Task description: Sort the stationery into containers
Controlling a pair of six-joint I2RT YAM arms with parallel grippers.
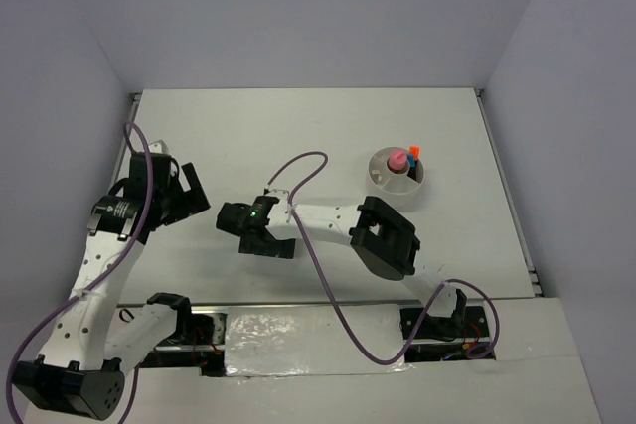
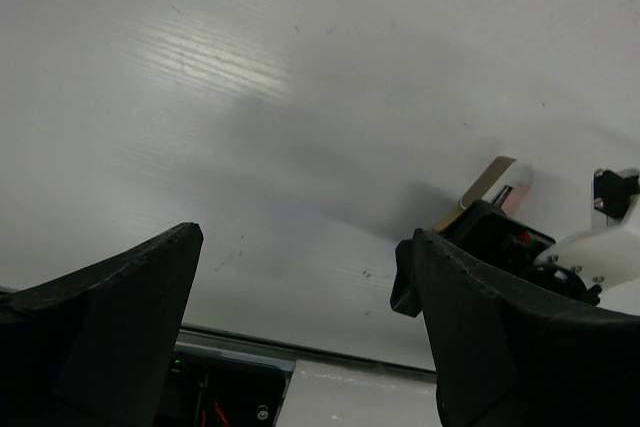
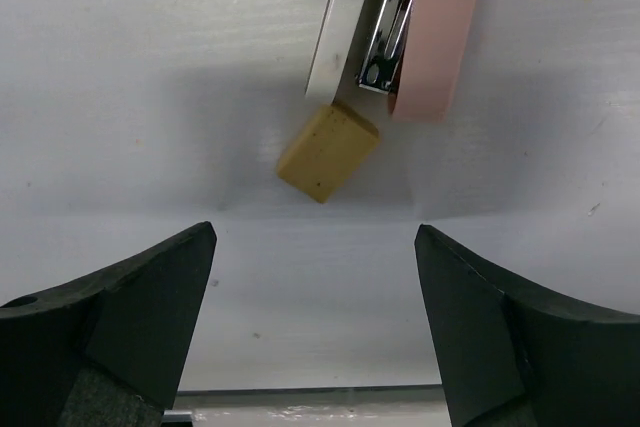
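Note:
A small yellow block [image 3: 328,152] lies on the table just below a stapler [image 3: 440,47] with pink and silver body, in the right wrist view. My right gripper is over them, fingers apart either side below the block, nothing between. In the top view this gripper hides both items. My left gripper hangs open and empty over bare table at the left. A grey round organizer [image 1: 381,174] at the table's right holds pink, orange and blue items.
The back and left of the white table [image 1: 298,121] are clear. The front edge runs just below the right gripper in its wrist view. Purple cables arch over both arms.

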